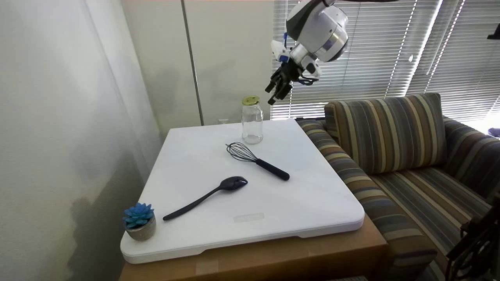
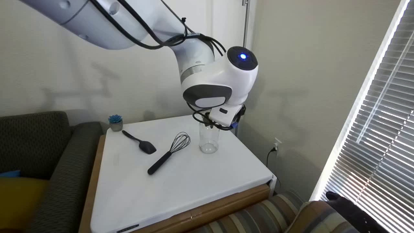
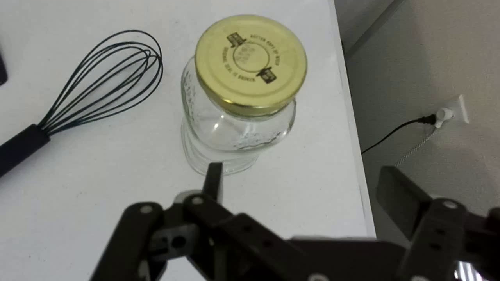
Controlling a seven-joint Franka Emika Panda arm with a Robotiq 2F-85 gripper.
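Note:
A clear glass jar (image 1: 252,124) with a yellow lid (image 3: 251,63) stands upright near the far edge of the white table, as exterior view 1 sees it. My gripper (image 1: 272,96) hangs in the air to the right of that lid, tilted toward it, its fingers spread with nothing between them. In the wrist view the open gripper has one finger (image 3: 213,182) just short of the jar's base in the picture and the other over the table's side. The gripper itself is mostly hidden behind the arm's wrist in exterior view 2.
A black whisk (image 1: 267,166) lies close to the jar, and a dark spoon (image 1: 229,183) rests nearer the front. A blue potted succulent (image 1: 139,220) occupies the front left corner. Beside the table (image 1: 300,210) is a striped armchair (image 1: 389,136); a striped cushion sits on it.

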